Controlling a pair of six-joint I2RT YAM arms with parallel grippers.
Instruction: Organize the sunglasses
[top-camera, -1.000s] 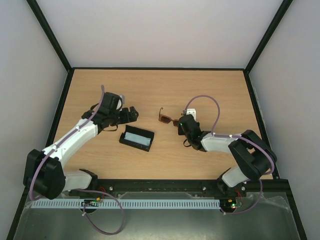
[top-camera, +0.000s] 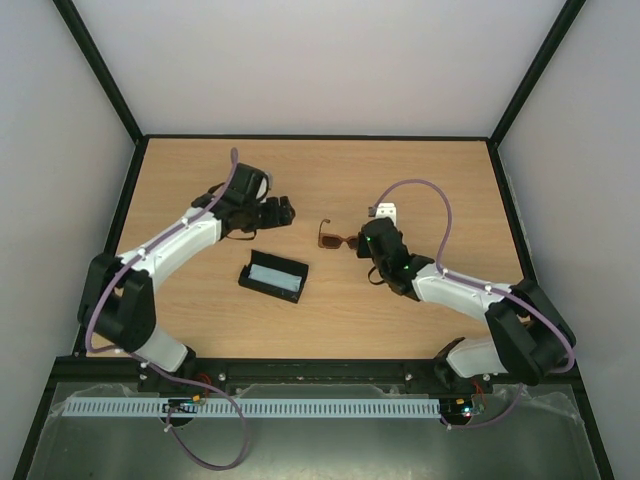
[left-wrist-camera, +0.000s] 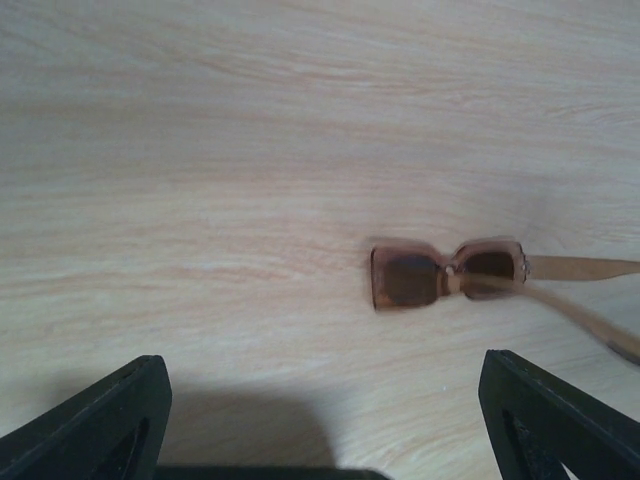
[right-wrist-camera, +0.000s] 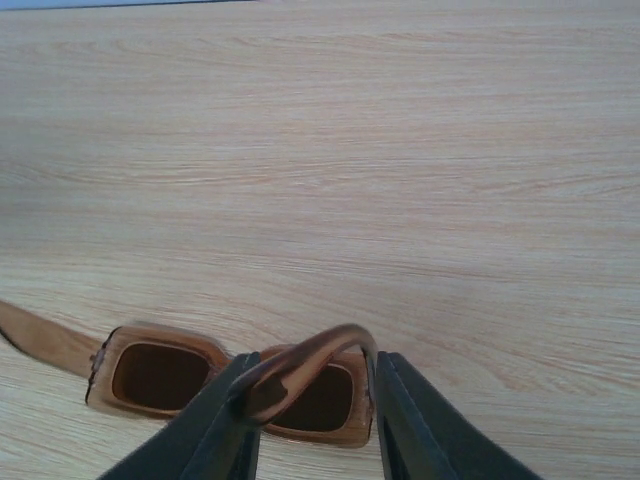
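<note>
Brown sunglasses (top-camera: 333, 241) lie on the wooden table with their temples unfolded, right of an open black case (top-camera: 282, 263) with a pale inside. In the right wrist view, one temple of the sunglasses (right-wrist-camera: 158, 375) curves up in front of my right gripper, overlapping its left finger. Those fingers stand a narrow gap apart; whether they touch the temple is unclear. My left gripper (top-camera: 280, 212) is above the table behind the case, its fingers (left-wrist-camera: 125, 410) wide apart and nothing between them. From the left wrist, the sunglasses (left-wrist-camera: 410, 278) show ahead, right of centre.
A dark edge (left-wrist-camera: 270, 472), likely the case, crosses the bottom of the left wrist view. Bare table (top-camera: 340, 175) spreads behind both grippers, and the front middle is clear. Walls close in the left, right and back sides.
My left gripper has moved right and slightly back, towards the sunglasses. The right arm has shifted slightly right. The sunglasses have turned to lie more level across the table. The case stays put.
</note>
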